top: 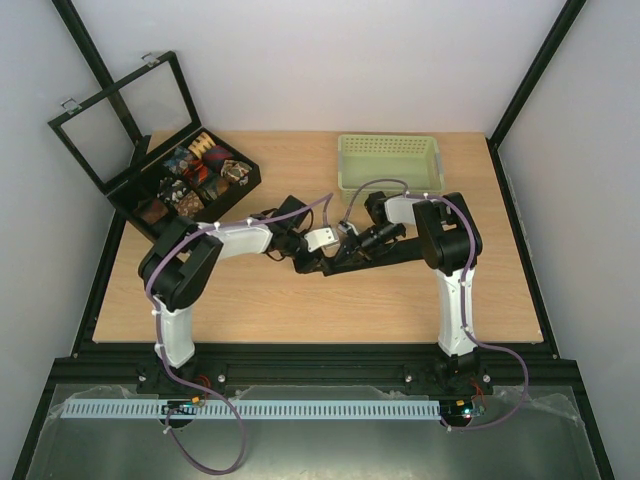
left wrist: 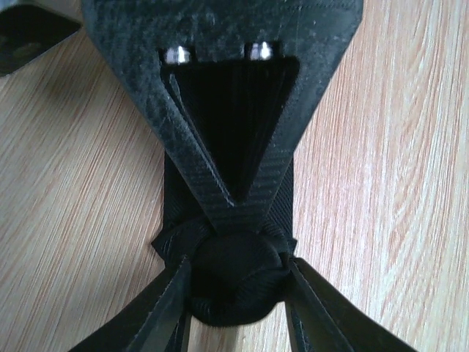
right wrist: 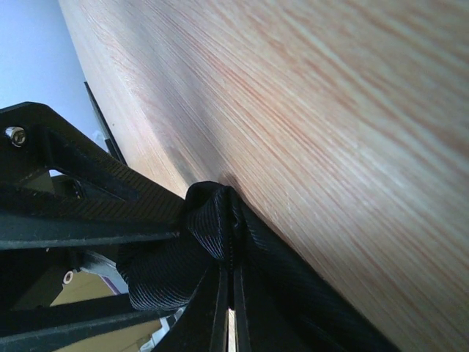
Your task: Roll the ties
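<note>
A black tie [top: 395, 255] lies stretched across the table's middle, its left end bunched into a roll [left wrist: 234, 279] in the left wrist view. My left gripper has its fingers at both sides of that roll, part open around it. My right gripper is shut at the rolled end, pressed against the ribbed fabric; whether cloth is between its fingertips is hard to tell. Both grippers are close together in the top view, the right one's body over the tie.
An open black case [top: 146, 188] with several patterned rolled ties stands at back left. An empty pale green basket [top: 390, 184] sits at back right. The front of the table is clear.
</note>
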